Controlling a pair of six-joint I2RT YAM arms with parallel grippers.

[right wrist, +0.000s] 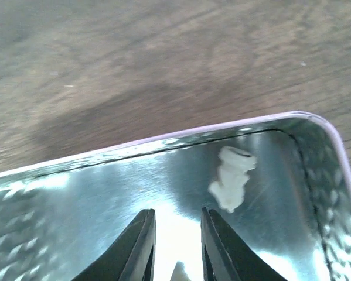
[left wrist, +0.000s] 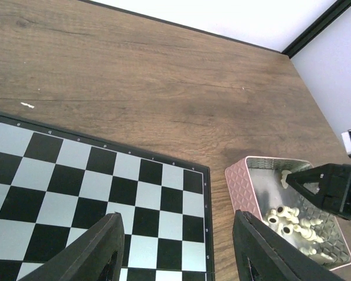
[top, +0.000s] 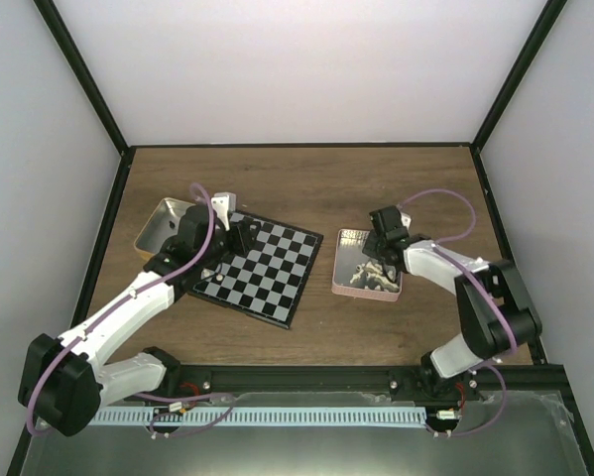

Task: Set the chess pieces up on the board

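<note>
The checkered board (top: 262,278) lies mid-table, its squares empty where visible. My left gripper hangs open over it. Right of it stands a pink-rimmed bin (left wrist: 242,187) holding several cream chess pieces (left wrist: 286,225). My right gripper is low over this bin, its fingers a little apart; whether anything is between them I cannot tell. In the right wrist view a single piece (right wrist: 231,178) lies near a bin corner, beyond the fingertips.
Another bin (top: 156,228) stands at the left, partly behind my left arm. Bare wood (top: 326,183) is free behind the board and bin.
</note>
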